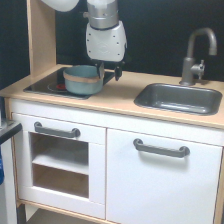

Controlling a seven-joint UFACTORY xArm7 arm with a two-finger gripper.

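Note:
A blue-grey pot [82,84] with a tan band around its outside near the rim stands upright on the black stovetop [48,85] at the back left of the toy kitchen counter. My gripper [108,74] points down at the pot's right side, close to its rim. Its dark fingers are small and blurred against the dark wall, so their spacing and any contact with the pot are unclear.
A metal sink [178,98] with a tall grey faucet [192,62] lies to the right. Bare wooden counter [121,90] separates stove and sink. Below are an open-fronted compartment [60,165] and a white cabinet door [160,180]. A wooden post [41,35] rises at the left.

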